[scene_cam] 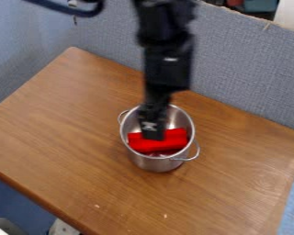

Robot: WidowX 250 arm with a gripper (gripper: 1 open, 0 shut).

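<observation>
A stainless pot (162,161) with two side handles stands on the wooden table (63,128). A bright red object (158,142) lies inside it. My black gripper (152,126) is motion-blurred and reaches down into the pot's mouth, just over the red object. Whether it touches the object cannot be told.
A grey padded wall (242,69) runs behind the table. The table's left half and its right part around the pot are clear. A light blue strip (290,207) lies at the right edge.
</observation>
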